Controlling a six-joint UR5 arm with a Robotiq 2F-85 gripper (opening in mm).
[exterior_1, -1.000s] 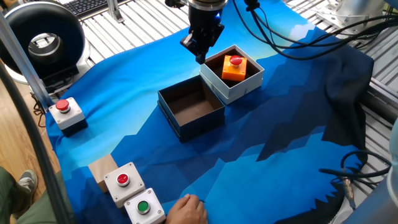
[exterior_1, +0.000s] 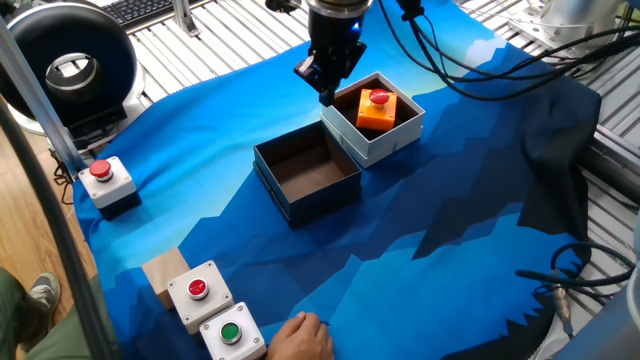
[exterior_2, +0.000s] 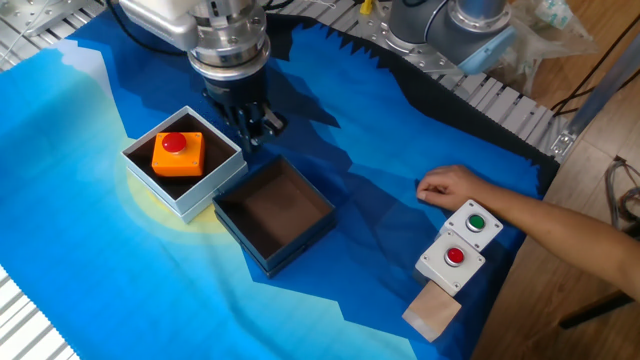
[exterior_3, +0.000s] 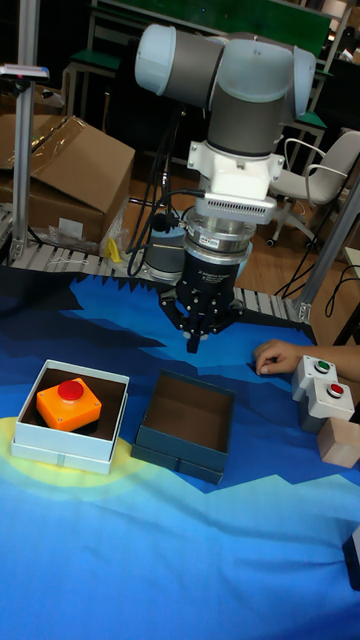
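An orange box with a red push button (exterior_1: 377, 112) sits inside the light grey open box (exterior_2: 196, 203). Right beside that stands a dark open box (exterior_3: 160, 461), empty with a brown inside. My gripper (exterior_3: 193, 339) hangs above the cloth, pointing down, behind the two boxes as exterior view 3 shows it. In exterior view 2 its fingers are close to where the two boxes meet. Nothing shows in its grasp, but how far apart the fingers stand is unclear.
A white box with a green button (exterior_2: 471, 224), one with a red button (exterior_2: 452, 258) and a wooden block (exterior_2: 432, 310) form a row near a person's hand (exterior_2: 447, 187). Another red-button box (exterior_1: 105, 183) stands at the cloth's left edge. Cables (exterior_1: 480, 75) hang beside the arm.
In exterior view 1 my gripper has shifted slightly to the right and down. The boxes, the buttons and the person's hand have stayed put.
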